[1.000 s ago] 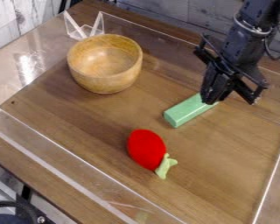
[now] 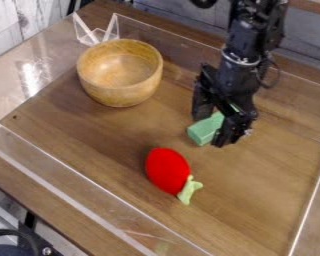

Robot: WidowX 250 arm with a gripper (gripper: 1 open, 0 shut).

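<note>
My gripper (image 2: 219, 112) is a dark arm end lowered over a light green block (image 2: 203, 131), open around it and hiding much of its upper part; whether the fingers touch it is unclear. A red object with a pale green tip (image 2: 167, 170) lies below and left of the block.
A wooden bowl (image 2: 120, 73) stands at the upper left, with a white wire-like item (image 2: 96, 29) behind it. The lower left and right of the wooden tabletop (image 2: 270, 190) are clear. Walls edge the back and right.
My gripper has moved down and left from the back right onto the green block, covering part of it. The red object and bowl have not moved.
</note>
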